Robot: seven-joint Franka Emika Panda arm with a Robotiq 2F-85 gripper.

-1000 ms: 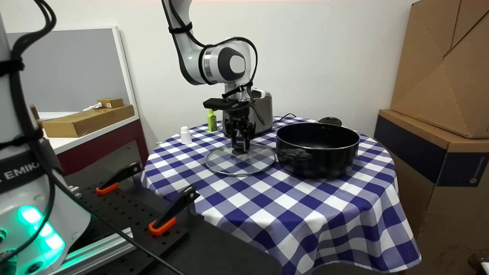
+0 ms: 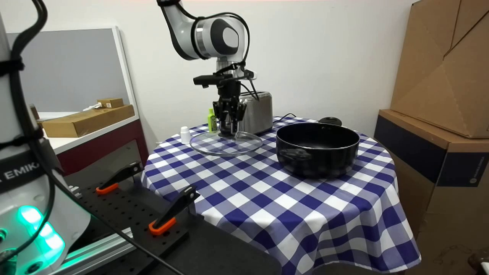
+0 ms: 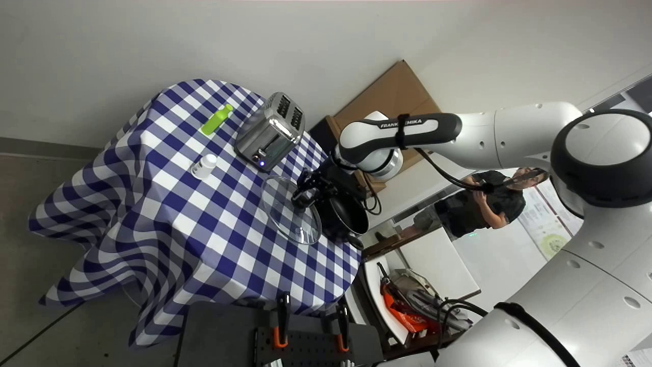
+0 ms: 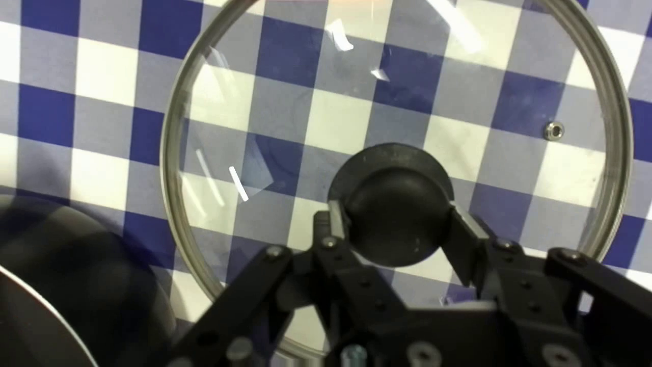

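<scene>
In the wrist view, my gripper is shut on the round black knob [image 4: 397, 211] of a clear glass lid [image 4: 342, 116] with a metal rim. Exterior view 1 has the lid [image 2: 208, 144] hanging roughly level above the checkered cloth, left of the pot, with the gripper [image 2: 229, 130] over its knob. The black pot [image 2: 316, 158] stands uncovered on the table; its inside looks dark, and its floor is hidden there. From above, the lid [image 3: 281, 211] appears beside the pot [image 3: 345, 217], which the arm partly covers.
A silver toaster [image 2: 257, 112] stands behind the lid. Near it are a green bottle [image 3: 216, 119] and a white bottle [image 3: 204, 165]. Clamps [image 2: 176, 211] sit along the table's near-left edge. The front of the checkered cloth [image 2: 247, 192] is clear.
In exterior view 1, the gripper and lid have risen off the cloth and shifted left, farther from the pot. The pot, toaster and bottles have stayed put.
</scene>
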